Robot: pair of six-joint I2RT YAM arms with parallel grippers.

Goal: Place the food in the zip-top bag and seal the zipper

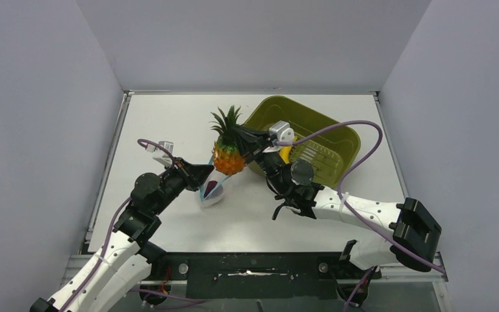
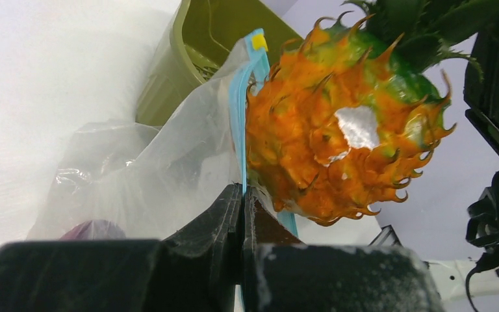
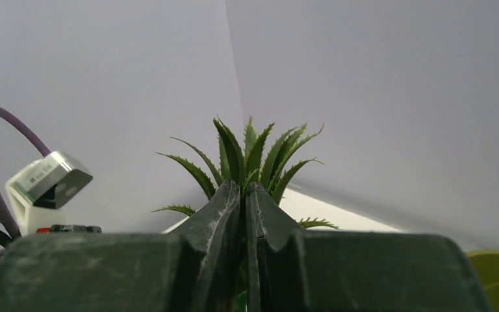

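Observation:
An orange pineapple (image 1: pixel 228 156) with green leaves hangs at the mouth of the clear zip top bag (image 1: pixel 213 197). My right gripper (image 1: pixel 239 133) is shut on the pineapple near its crown; in the right wrist view the leaves (image 3: pixel 250 156) rise behind the closed fingers. The left gripper is shut on the bag's blue zipper edge (image 2: pixel 239 120), a thin strip between its fingertips. In the left wrist view the pineapple (image 2: pixel 344 130) presses beside that edge, with most of its body above the bag. A dark purple item (image 2: pixel 93 230) lies inside the bag.
A green basket (image 1: pixel 318 123) stands behind and to the right, holding a yellow item (image 1: pixel 286 154), partly hidden by the right arm. White table (image 1: pixel 162 123) is bare at the back left and along the front.

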